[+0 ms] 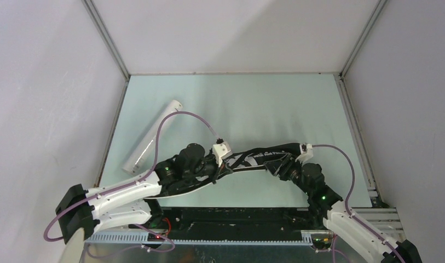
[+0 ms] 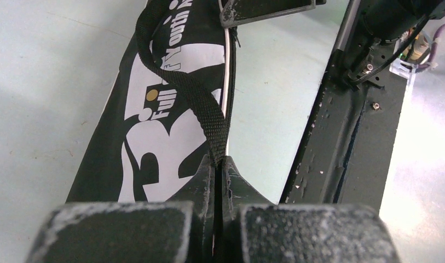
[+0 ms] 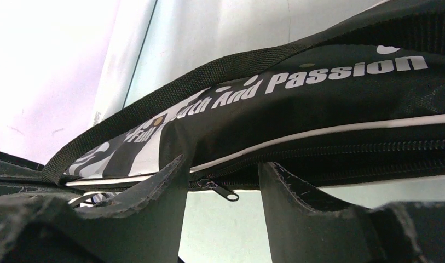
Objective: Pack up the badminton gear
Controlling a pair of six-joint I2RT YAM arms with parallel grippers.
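Note:
A long black racket bag (image 1: 253,159) with white print lies across the front of the table; in the right wrist view its zip (image 3: 373,148) runs along the near edge, with a metal puller (image 3: 225,193) hanging down. My left gripper is shut on the bag's black strap (image 2: 195,104), over the bag's middle-left part. My right gripper is open at the bag's zipped edge toward the right, with the puller between its fingertips as seen from its camera, not visibly clamped.
A white cylindrical tube (image 1: 151,137) lies diagonally at the back left. The back and right of the table (image 1: 236,104) are otherwise clear. The table's dark front edge (image 2: 346,153) is close beside the bag.

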